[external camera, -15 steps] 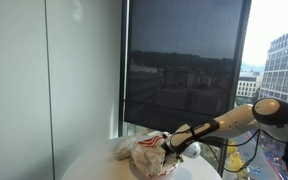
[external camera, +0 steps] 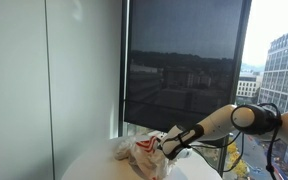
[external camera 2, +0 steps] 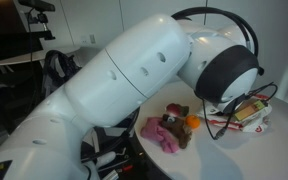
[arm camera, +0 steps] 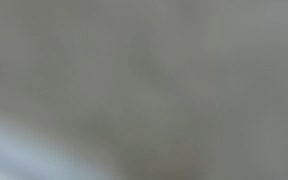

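A white plastic bag with red stripes (external camera: pixel 146 157) stands on the round white table, its top crumpled. My gripper (external camera: pixel 168 151) is at the bag's right side in the first exterior view, too small there to show its fingers apart. In the second exterior view the arm hides much of the work area; the bag (external camera 2: pixel 256 123) shows beyond the wrist. The wrist view is a grey blur with a paler patch at the lower left, so the fingers and anything near them cannot be made out.
A pink soft thing (external camera 2: pixel 164 133), a brown soft toy (external camera 2: pixel 174 117) and a small orange object (external camera 2: pixel 192 122) lie near the edge of the table (external camera 2: pixel 219 160). A beige lump (external camera: pixel 121 151) lies left of the bag. Bare table shows in front of the bag.
The arm has moved leftward in the first exterior view, its elbow coming closer to the table. The bag's top and red stripes have shifted shape slightly beside my gripper.
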